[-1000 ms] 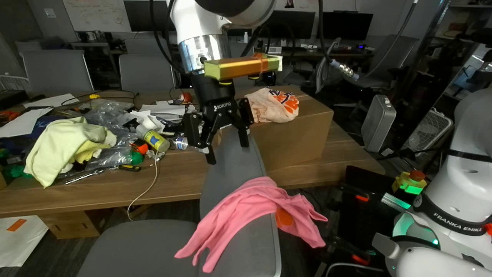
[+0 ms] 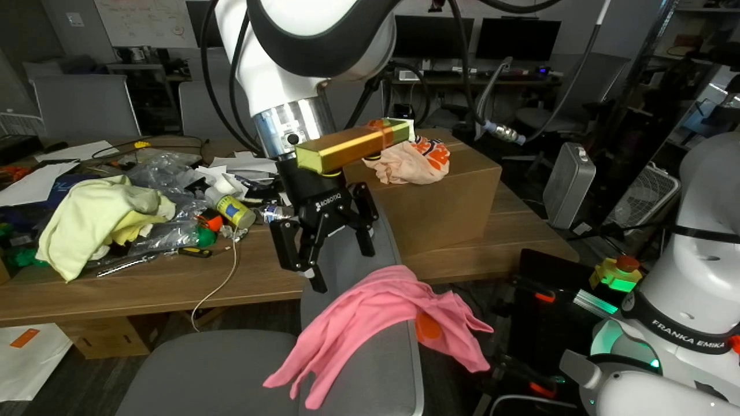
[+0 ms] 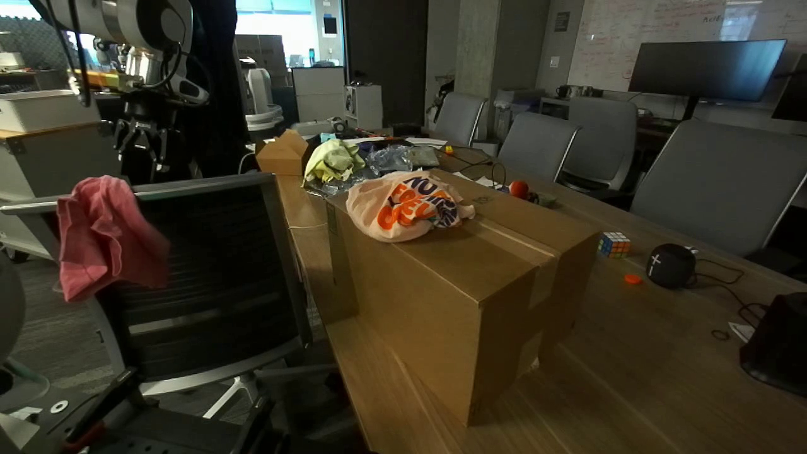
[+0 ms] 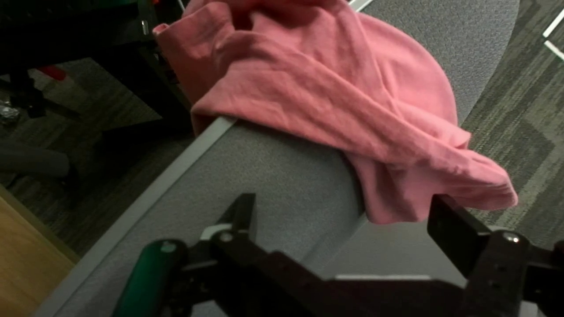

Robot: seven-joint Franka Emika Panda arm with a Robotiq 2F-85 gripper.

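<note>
A pink cloth hangs draped over the backrest of a grey chair. In the wrist view the cloth fills the upper middle, lying across the backrest edge, with one end trailing to the right. My gripper stands open above the chair back, clear of the cloth, with nothing between its fingers. From the other side, exterior view 2 has the gripper up and behind the cloth.
A large cardboard box stands on the wooden table, a peach printed cloth on top. Clutter and a pale yellow cloth cover the table's left side. Another white robot arm stands at right.
My gripper has come down and tilted slightly, nearer the pink cloth, still open. The cloth and chair look unmoved.
</note>
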